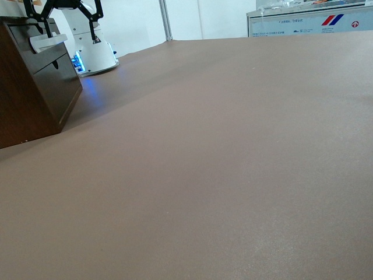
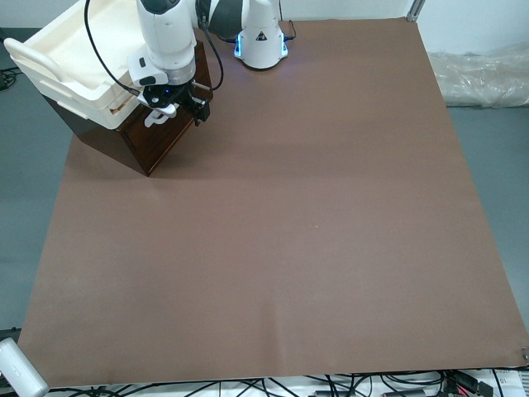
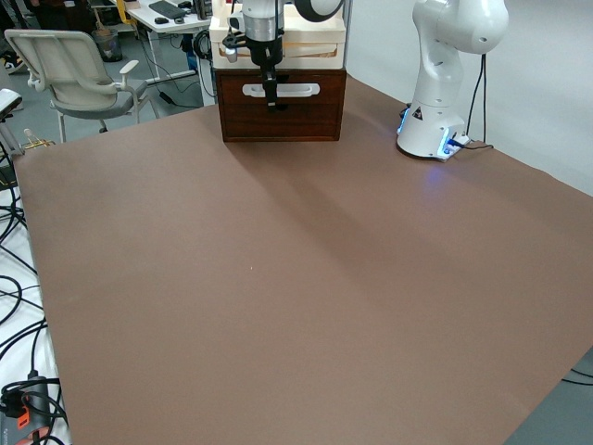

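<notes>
A dark wooden cabinet (image 3: 310, 124) with a white drawer handle (image 3: 298, 90) stands at the back of the brown table (image 2: 297, 223), a cream plastic bin (image 2: 83, 58) on top. My black gripper (image 1: 70, 30) hangs in front of the drawer face, at the handle (image 1: 48, 42). In the right view it (image 3: 271, 97) is seen end-on over the handle. In the top view its two black fingers look spread apart; whether the handle lies between them I cannot tell.
The rest of the tabletop is bare. The robot base (image 3: 431, 134) stands beside the cabinet. Cables (image 2: 397, 382) run along the table's outer edge.
</notes>
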